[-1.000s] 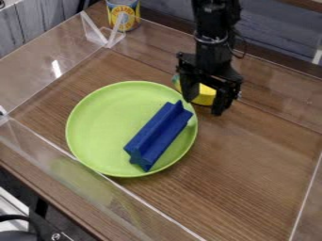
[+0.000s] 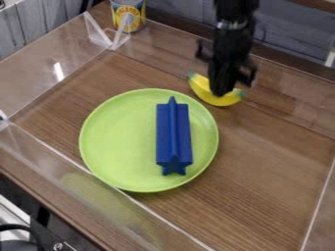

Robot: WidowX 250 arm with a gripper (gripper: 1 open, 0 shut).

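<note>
My black gripper (image 2: pixel 224 78) is raised at the top centre, above and beside a yellow object (image 2: pixel 216 95) with a greenish tip, perhaps a banana, lying on the wooden table. The fingers are motion-blurred; whether they are open or shut is unclear. A green plate (image 2: pixel 116 136) holds a blue elongated block (image 2: pixel 173 137), lying roughly lengthwise from the back to the front of the plate.
A can (image 2: pixel 127 16) stands at the back left. The table's right half (image 2: pixel 256 186) is clear. Clear plastic edging runs along the left side, with dark cables at the lower left.
The gripper has moved up, uncovering more of the yellow object. The blue block has turned from diagonal to nearly straight on the plate.
</note>
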